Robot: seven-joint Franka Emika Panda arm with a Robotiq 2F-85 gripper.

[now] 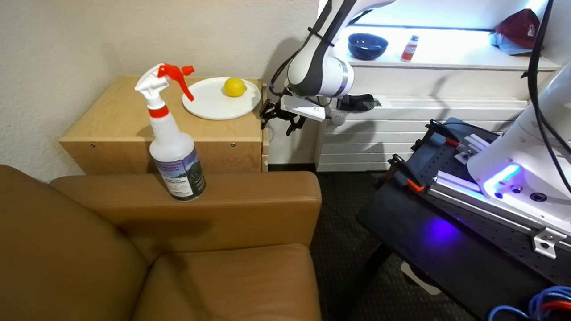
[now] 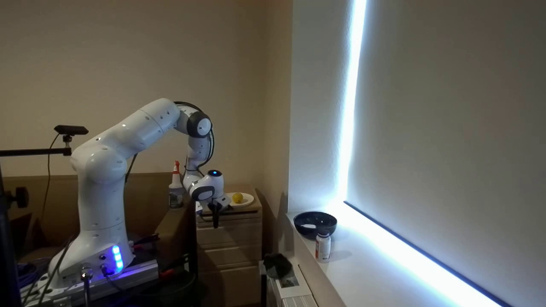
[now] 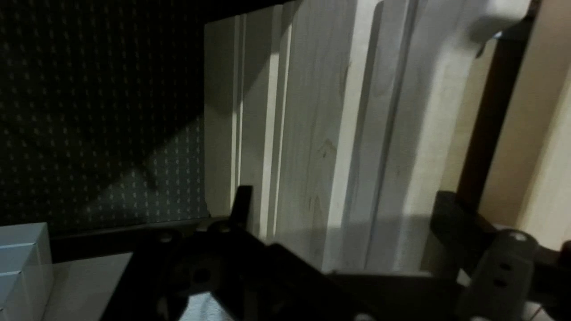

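My gripper stands open in the wrist view, its dark fingers wide apart with nothing gripped between them. Beyond them are the pale wooden drawer fronts (image 3: pixel 316 139) of a cabinet. The right finger (image 3: pixel 445 211) overlaps the area by a dark gap (image 3: pixel 495 101) near the cabinet's top; whether it touches the wood I cannot tell. From exterior view 1, the gripper (image 1: pixel 276 129) hangs just off the drawer side of the wooden cabinet (image 1: pixel 128 115). Exterior view 2 has the gripper (image 2: pixel 215 217) in front of the upper drawers (image 2: pixel 230 234).
On the cabinet a white plate (image 1: pixel 208 104) bears a yellow lemon (image 1: pixel 234 87). A spray bottle (image 1: pixel 174 150) stands on the brown sofa's armrest (image 1: pixel 257 190). A dark bowl (image 1: pixel 367 46) and small bottle (image 1: pixel 410 48) occupy the sill, above a white radiator (image 1: pixel 364 144).
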